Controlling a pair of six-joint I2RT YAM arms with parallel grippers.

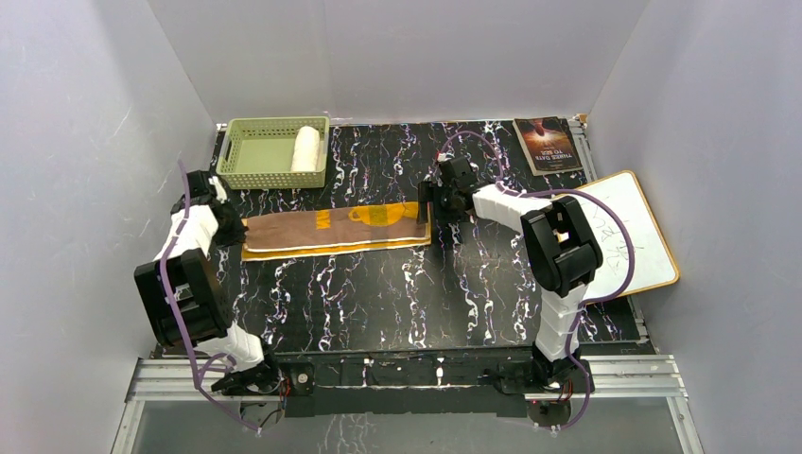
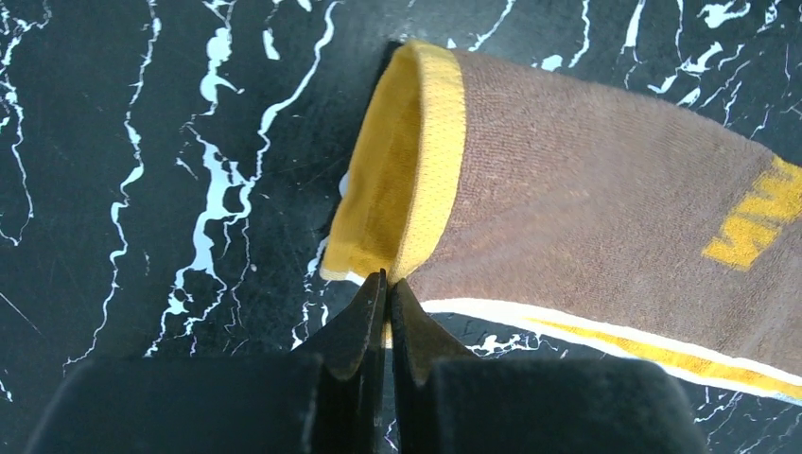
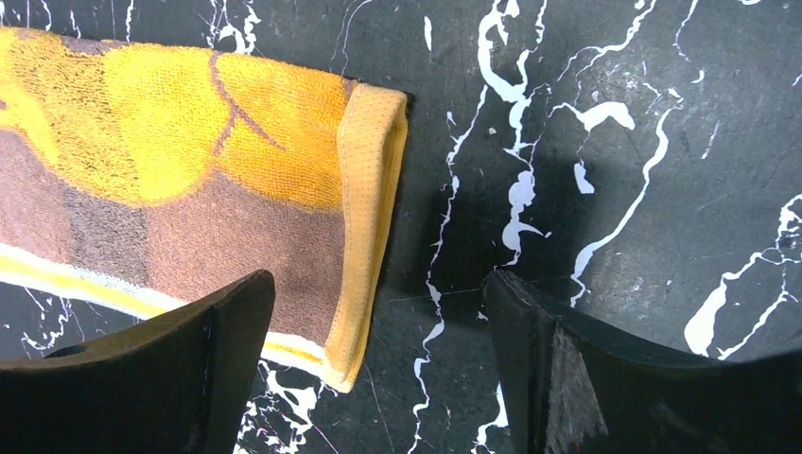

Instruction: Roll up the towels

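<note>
A brown and yellow towel lies as a long folded strip across the left and middle of the table. In the left wrist view, my left gripper is shut on the corner of the towel's upper layer; the yellow lower layer shows beneath it. My right gripper stands open over the towel's right end, its fingers apart and the yellow end hem visible between and beyond them. Whether its fingertips touch the cloth, I cannot tell.
At the back left a green basket holds a rolled white towel. A book lies at the back right, and a whiteboard rests along the right side. The front and middle-right of the dark marbled table are free.
</note>
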